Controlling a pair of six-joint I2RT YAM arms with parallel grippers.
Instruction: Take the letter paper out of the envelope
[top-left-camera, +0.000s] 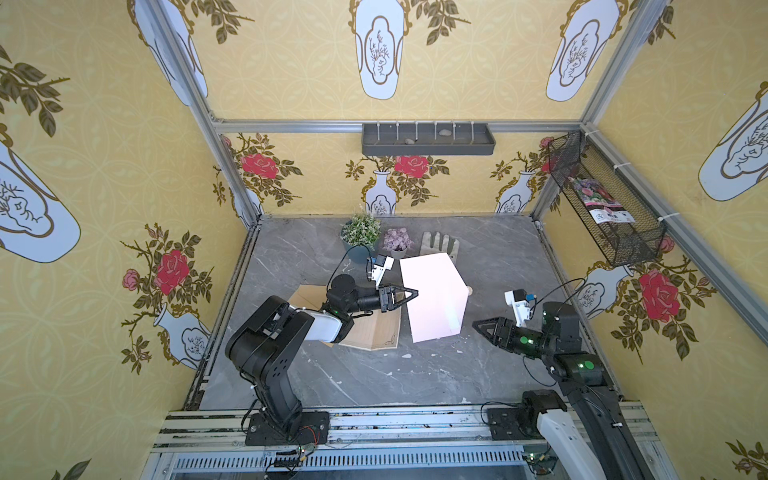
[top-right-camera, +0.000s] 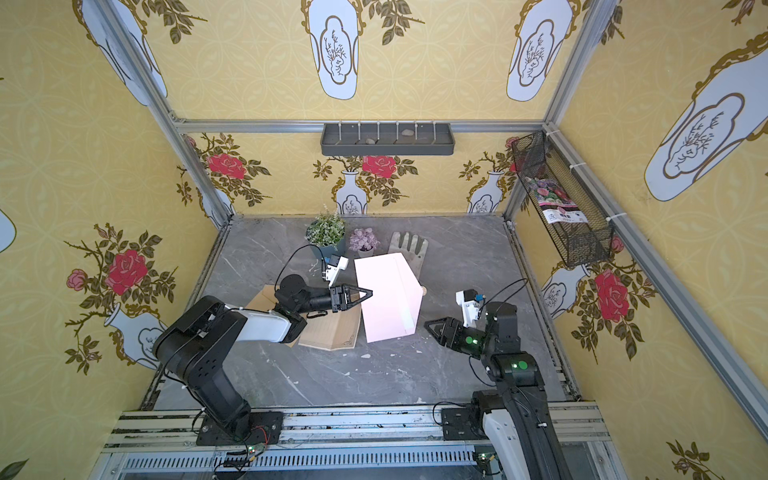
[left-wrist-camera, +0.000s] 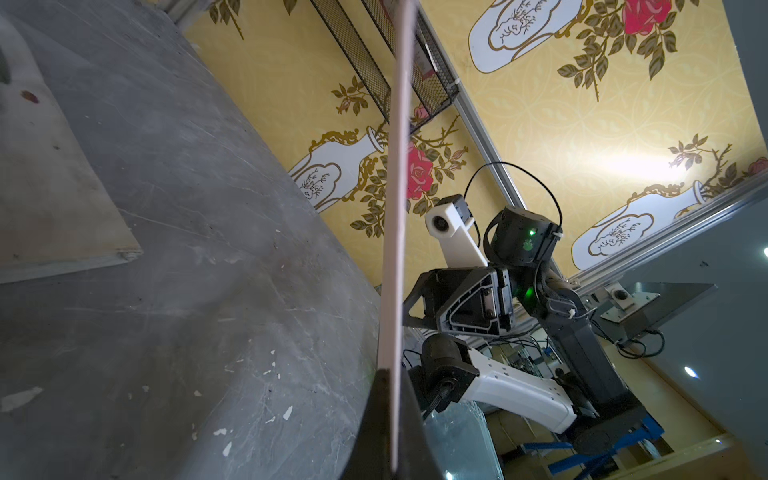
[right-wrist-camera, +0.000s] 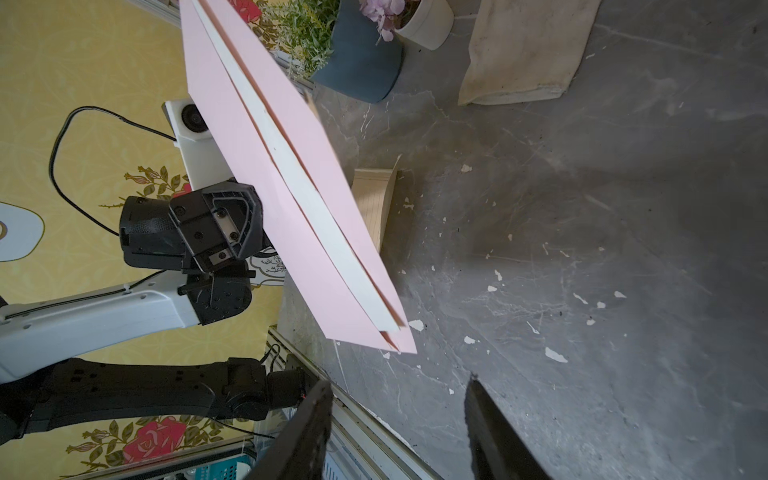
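The pink envelope hangs above the middle of the table, my left gripper shut on its left edge. Edge-on in the left wrist view, the envelope runs up from between the fingers. Its mouth gapes toward my right gripper in the right wrist view, where the edge of the white letter paper shows between the two pink sides. To the right of the envelope, apart from it, my right gripper is open with nothing between its fingers.
A creased sheet of tan lined letter paper and a tan envelope lie under the left arm. Potted plants and a glove sit at the back. A wire basket hangs on the right wall. The front right of the table is clear.
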